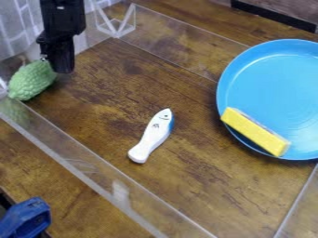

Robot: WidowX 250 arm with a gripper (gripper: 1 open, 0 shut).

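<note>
My black gripper (58, 58) is at the upper left, its fingertips at the upper right end of a green, textured, oblong object (29, 83) that lies against the clear wall. Whether the fingers touch it or hold it cannot be told.
A white fish-shaped item (152, 136) lies mid-floor. A blue plate (280, 93) with a yellow block (255, 131) on it is at the right. Clear walls border the wooden floor (149, 79). A dark blue object (22, 219) sits outside at the lower left. The middle is largely free.
</note>
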